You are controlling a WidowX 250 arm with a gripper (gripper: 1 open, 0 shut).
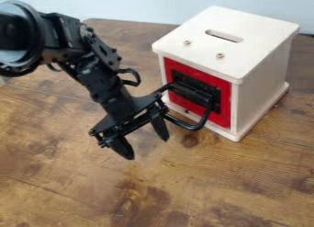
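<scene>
A pale wooden box (258,74) with a slot in its top stands on the right, its front a red panel (174,100) carrying a black latch (196,91) and a curved black handle (189,124). My black gripper (143,144) points downward to the left of the box, above the table, its two fingers spread open with nothing visible between them. The gripper body is near the handle; whether they touch is hard to tell.
The wooden table (185,189) is clear in front of and left of the box. A plain pale wall (147,5) stands behind.
</scene>
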